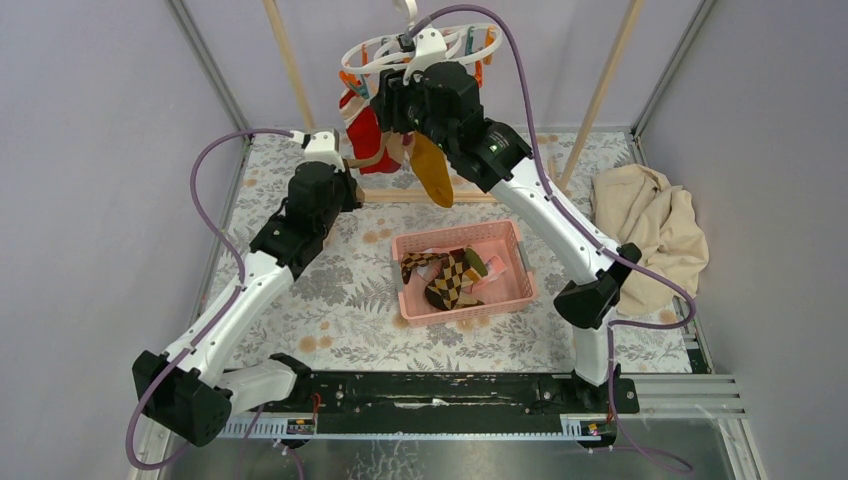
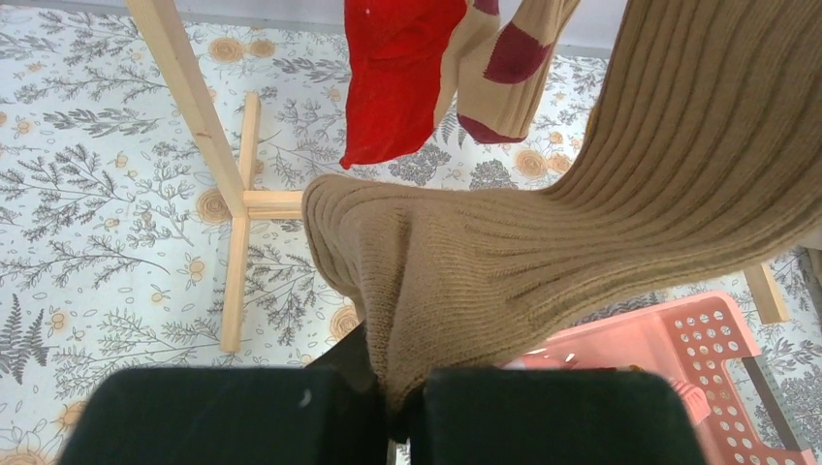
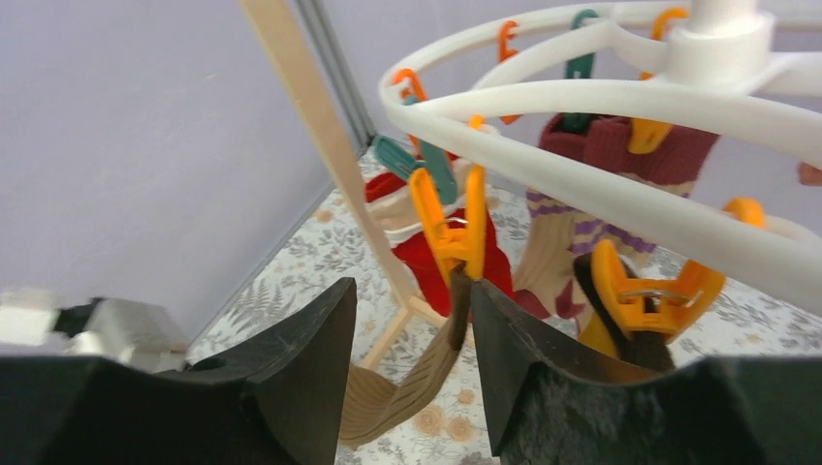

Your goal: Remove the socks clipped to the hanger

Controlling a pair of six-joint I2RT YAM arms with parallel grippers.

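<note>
A brown ribbed sock [image 2: 601, 242] stretches across the left wrist view, its lower end between the fingertips of my left gripper, which is shut on it. In the right wrist view its top hangs from an orange clip [image 3: 451, 232] on the white round hanger [image 3: 543, 160]. Just below that clip, my right gripper is part open; the sock's upper end shows close beside its right finger [image 3: 490, 329]. A red sock [image 2: 397, 77] and a tan sock with maroon patches [image 2: 514, 68] hang behind. The mustard sock [image 1: 431, 170] hangs to the right.
Below the hanger, a pink basket [image 1: 400, 312] holds checkered socks [image 1: 447, 282]. Wooden stand posts [image 1: 605, 90] rise on both sides. Beige cloth [image 1: 650, 230] lies at the right. The patterned table [image 1: 330, 290] is clear left of the basket.
</note>
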